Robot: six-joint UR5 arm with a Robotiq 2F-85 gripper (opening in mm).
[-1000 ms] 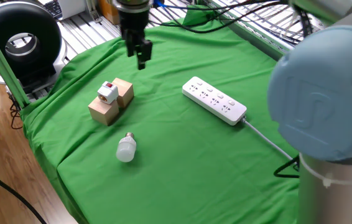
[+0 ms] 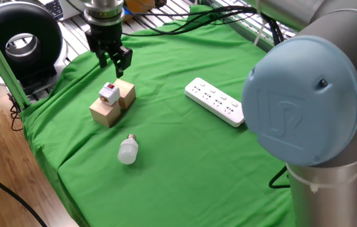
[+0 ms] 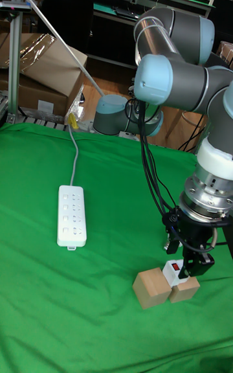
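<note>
Above and slightly behind two wooden blocks hangs my gripper [image 2: 111, 67], its two black fingers apart and nothing between them. A small white socket adapter with a red switch [image 2: 109, 94] rests on top of the blocks, which stand side by side: a front block [image 2: 105, 113] and a rear block [image 2: 125, 93]. In exterior view 3 my gripper [image 3: 177, 261] overlaps part of the adapter [image 3: 174, 272]; contact cannot be told there. A white light bulb [image 2: 128, 151] lies on the green cloth in front of the blocks. To the right sits a white power strip [image 2: 215, 102].
Green cloth [image 2: 185, 183] covers the table, with free room between the bulb and the power strip. The arm's large blue-capped joint [image 2: 301, 101] hides the right side in exterior view 1. A grey cord [image 3: 74, 152] runs back from the strip.
My gripper has moved left, toward the blocks and adapter, and its fingers now show more clearly apart. The arm's blue joint has shifted left, covering the strip's cord. The objects have not moved.
</note>
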